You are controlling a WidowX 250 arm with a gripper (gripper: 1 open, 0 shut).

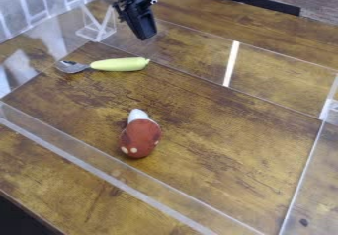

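Note:
My black gripper [142,24] is raised at the top left, above and behind a spoon [71,66] with a pale yellow-green handle. Whether the fingers are open is too small to tell; I see nothing held. A red toy mushroom with a white stem [140,136] lies on its side in the lower middle of the wooden surface [238,150].
Clear plastic walls [306,160] border the work area, with a white strip [232,64] on the back part. The right half of the wooden floor inside is clear.

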